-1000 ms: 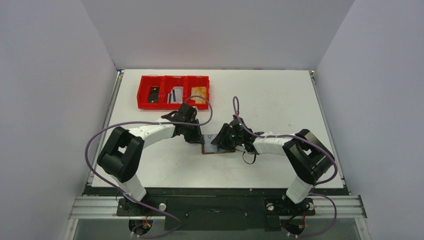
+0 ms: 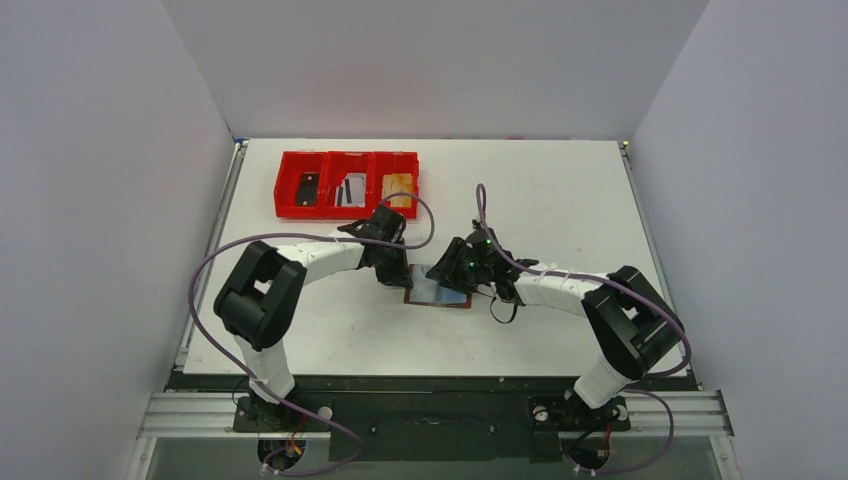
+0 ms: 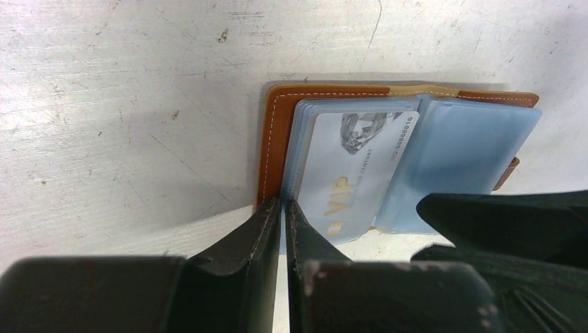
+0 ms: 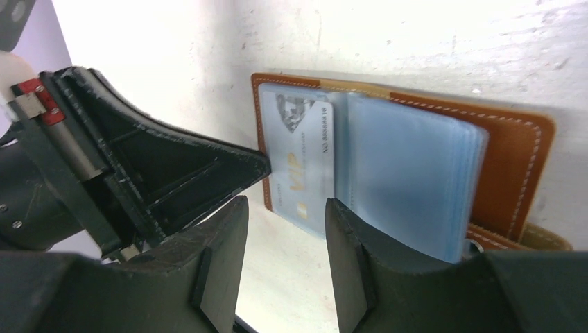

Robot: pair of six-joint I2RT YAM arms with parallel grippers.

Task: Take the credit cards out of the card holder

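Note:
The brown card holder (image 3: 272, 156) lies spread on the table, its clear bluish sleeves (image 3: 457, 139) fanned to either side. In one sleeve sits a white VIP card (image 3: 355, 170) with a diamond print, still covered by plastic in the left wrist view. At the left edge of the sleeve stack is my left gripper, its fingertips together; whether a thin sleeve edge is pinched between them cannot be made out. My right gripper stands open above the holder, nothing between its fingers. The right wrist view also shows the card (image 4: 302, 159) lying flat.
A red three-compartment tray (image 2: 325, 212) stands at the back left, with a black item (image 2: 307, 188), white and dark cards (image 2: 352, 188) and a tan item (image 2: 398, 186) inside. The right side of the table is clear.
My left gripper has shifted slightly right along the holder's left edge. The right gripper has moved a little, uncovering more of the blue sleeve on the right in the top view.

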